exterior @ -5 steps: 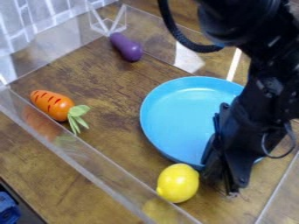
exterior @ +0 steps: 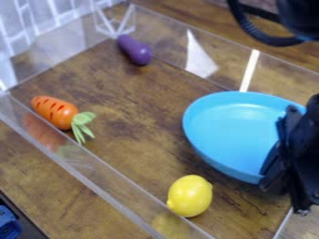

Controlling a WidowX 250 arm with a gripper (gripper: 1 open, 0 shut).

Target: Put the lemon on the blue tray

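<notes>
The yellow lemon (exterior: pixel 189 196) lies on the wooden surface, close to the clear wall at the front and apart from the tray. To its upper right sits the round blue tray (exterior: pixel 230 126), empty where I can see it. My black gripper (exterior: pixel 281 177) is at the right edge of the view, closed on the tray's right rim, and partly cut off by the frame. Its fingertips do not show clearly. The blue tray is held by it, at the rim.
An orange toy carrot (exterior: pixel 54 112) with green leaves lies at the left. A purple eggplant (exterior: pixel 133 49) rests at the back. Clear low walls (exterior: pixel 88 168) border the wooden surface (exterior: pixel 125 103), whose middle is free. A blue object (exterior: pixel 9 224) sits at lower left.
The arm has moved right, mostly out of view. The blue tray has shifted right as well, away from the lemon. Lemon, carrot and eggplant have stayed where they were.
</notes>
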